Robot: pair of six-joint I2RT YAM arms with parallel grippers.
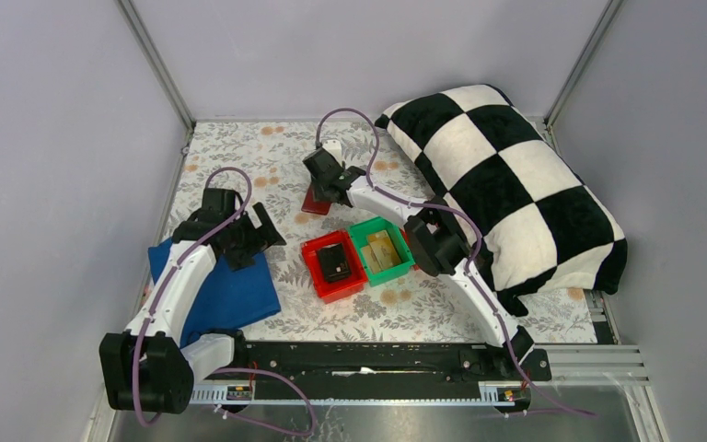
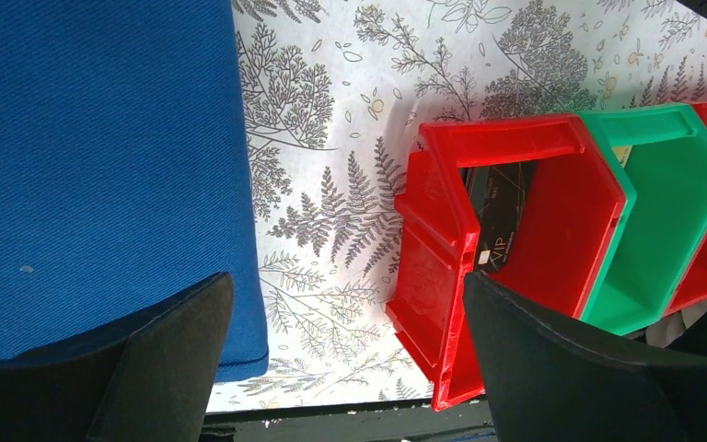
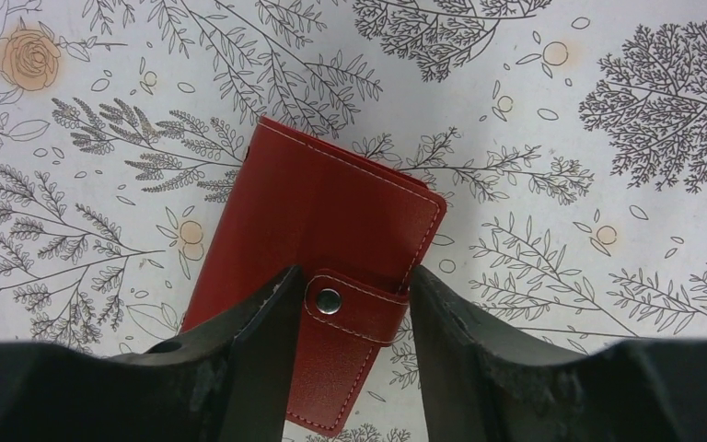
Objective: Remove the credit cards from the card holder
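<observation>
The dark red card holder (image 3: 350, 216) lies flat on the patterned cloth, closed by a snap strap (image 3: 354, 308); its inside is hidden. Both fingers of my right gripper stand apart over the strap, with the strap showing between the tips; whether they touch it I cannot tell. In the top view that arm partly covers the card holder (image 1: 315, 202). My left gripper is open and empty, above the cloth between a blue fabric and a red bin (image 2: 548, 249). Black cards (image 2: 500, 216), one marked VIP, are in this bin.
Beside the red bin stands a green bin (image 1: 359, 231) holding tan cards (image 1: 384, 249), with more red behind it. Folded blue fabric (image 1: 235, 299) lies at the left, and a checkered cushion (image 1: 515, 175) fills the right side. The cloth around the card holder is clear.
</observation>
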